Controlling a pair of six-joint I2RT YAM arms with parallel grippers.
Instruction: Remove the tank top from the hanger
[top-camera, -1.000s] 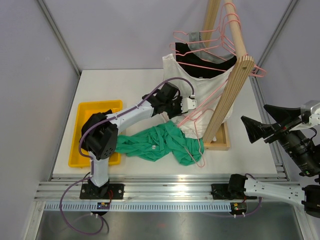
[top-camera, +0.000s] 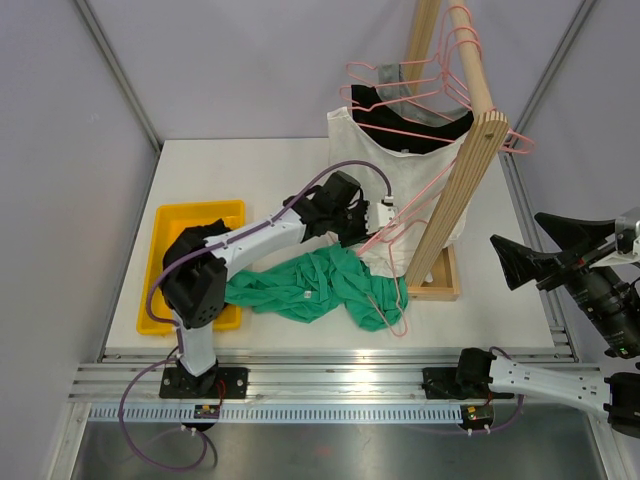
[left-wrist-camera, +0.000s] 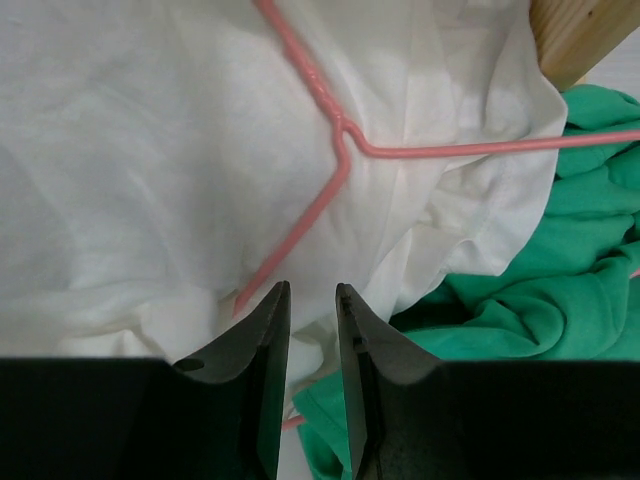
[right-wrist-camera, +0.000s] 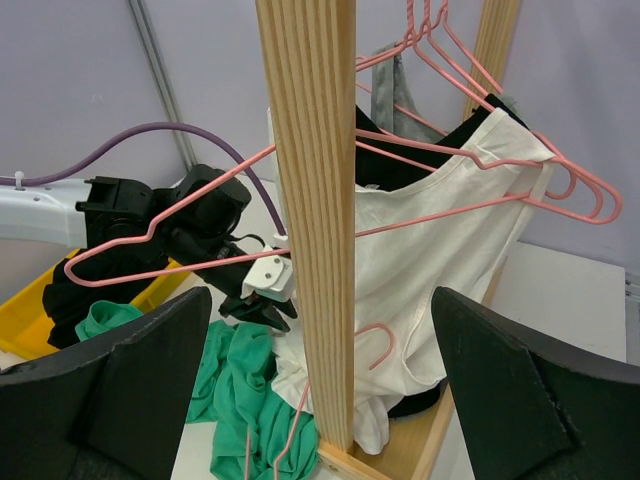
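A white tank top (top-camera: 390, 175) hangs from the rack, with pink hangers (right-wrist-camera: 490, 160) around it and a black garment (top-camera: 385, 120) behind. My left gripper (top-camera: 355, 228) is low at the white cloth's left side, above a green cloth (top-camera: 305, 285). In the left wrist view its fingers are slightly apart over white fabric and a forked pink hanger wire (left-wrist-camera: 340, 150), nothing visibly between them. My right gripper (top-camera: 530, 255) stands open at the right, facing the rack's front post in the right wrist view.
The wooden rack post (right-wrist-camera: 310, 230) rises at the right of the table from a wooden base (top-camera: 432, 290). A yellow bin (top-camera: 170, 220) with dark cloth sits at the left. The table is bare at the back left and front right.
The left arm has shifted slightly about the white cloth, its wrist now a little lower in the top view. The right arm has moved a little to the right.
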